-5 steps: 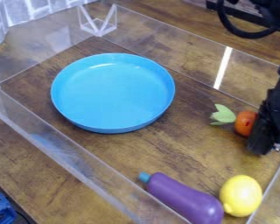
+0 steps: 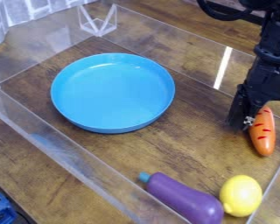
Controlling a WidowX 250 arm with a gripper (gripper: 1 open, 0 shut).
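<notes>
My black gripper [image 2: 247, 116] is low at the right of the camera view, at the top end of an orange toy carrot [image 2: 262, 136], which lies pointing toward the front. The gripper covers the carrot's leafy end. The fingers look close together, but whether anything is between the fingertips is hard to tell.
A blue plate [image 2: 113, 81] sits at the centre left. A purple eggplant [image 2: 184, 198] and a yellow lemon [image 2: 241, 195] lie at the front right. Clear walls edge the wooden surface [image 2: 119, 157]. The middle between plate and carrot is clear.
The carrot has swung from lying crosswise to pointing toward the front, and its green leaves are now hidden. My gripper has shifted slightly left and up in the view.
</notes>
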